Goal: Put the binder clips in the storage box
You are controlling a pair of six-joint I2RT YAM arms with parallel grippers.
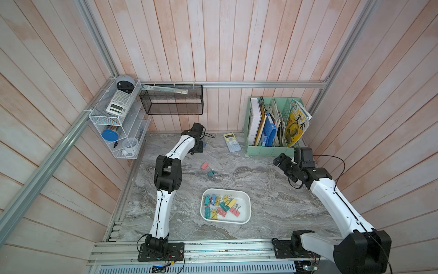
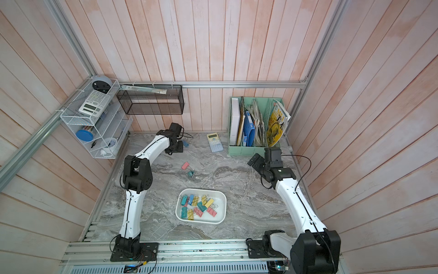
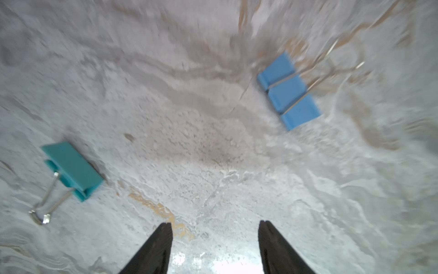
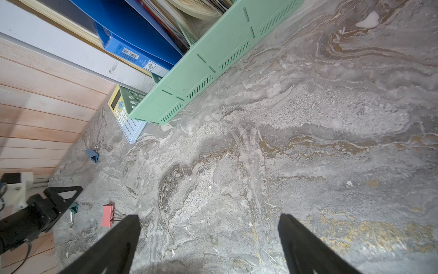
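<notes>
Several coloured binder clips lie in the white storage box [image 1: 246, 214] at the front of the table. Outside it, a pink clip [image 1: 204, 165] and a teal clip [image 1: 210, 173] rest mid-table. In the left wrist view a blue clip [image 3: 292, 93] lies at upper right and another teal clip [image 3: 73, 169] at left. My left gripper hangs over bare table at the back left, its fingers apart and empty, both clips ahead of it. My right gripper stands open over clear table in front of the green file holder, nothing between its fingers.
A calculator [image 1: 231, 142] lies at the back beside the green file holder [image 1: 269, 150]. The white wire rack [image 1: 119, 119] stands at the left wall, with a black mesh basket [image 1: 171, 100] on the back wall. The table's right half is clear in front of the green file holder.
</notes>
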